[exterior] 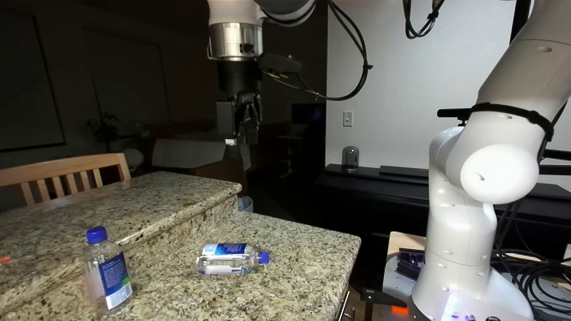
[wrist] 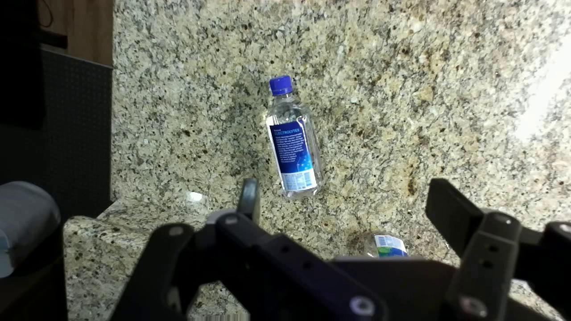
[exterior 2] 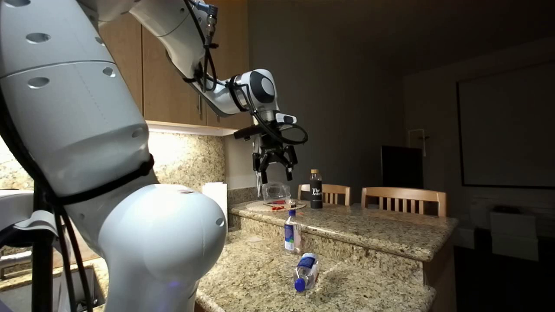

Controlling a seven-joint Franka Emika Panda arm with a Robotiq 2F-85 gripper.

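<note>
Two clear plastic bottles with blue caps and blue labels are on the lower granite counter. One bottle (exterior: 227,259) lies on its side; the wrist view shows that lying bottle (wrist: 292,152) label up, its cap away from my hand. The other bottle (exterior: 109,275) stands upright close to the raised ledge, and in exterior view 2 the upright bottle (exterior 2: 291,234) is behind the lying one (exterior 2: 307,268). My gripper (exterior 2: 275,176) hangs well above the counter, open, its fingers spread with nothing between them. In the wrist view the gripper hides most of the upright bottle (wrist: 389,246).
The raised ledge (exterior 2: 374,229) borders the lower counter (exterior: 299,240). On the ledge stand a dark bottle (exterior 2: 315,190), a clear container (exterior 2: 275,192) and a round mat (exterior 2: 255,207). Chairs (exterior 2: 406,197) are behind it. Free counter surrounds the lying bottle.
</note>
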